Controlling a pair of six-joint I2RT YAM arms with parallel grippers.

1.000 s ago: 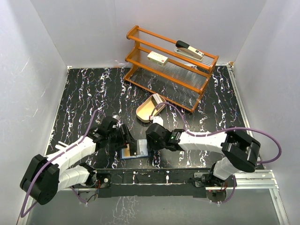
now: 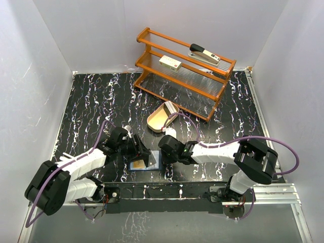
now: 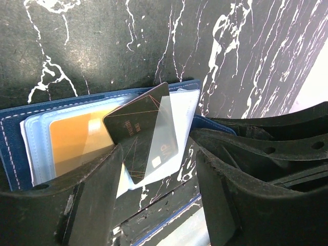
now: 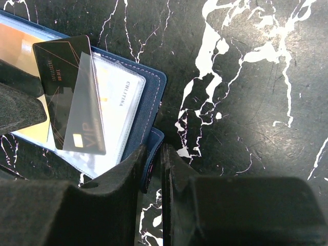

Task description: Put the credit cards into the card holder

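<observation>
The blue card holder [image 3: 61,102] lies open on the marble table, with clear sleeves holding an orange card [image 3: 77,141] and white inserts. A black card [image 3: 137,128] with a translucent strip lies over it, aslant across the sleeves. My left gripper is open just above the holder, beside the black card. My right gripper is shut on the holder's blue edge at its right end.
A beige tray [image 2: 156,121] with light items stands behind the holder. A wooden rack [image 2: 177,81] with a stapler [image 2: 203,54] and a small box [image 2: 169,63] stands at the back. The table is clear at back left and right.
My left arm has shifted slightly right and forward over the holder. The right arm has barely moved.
</observation>
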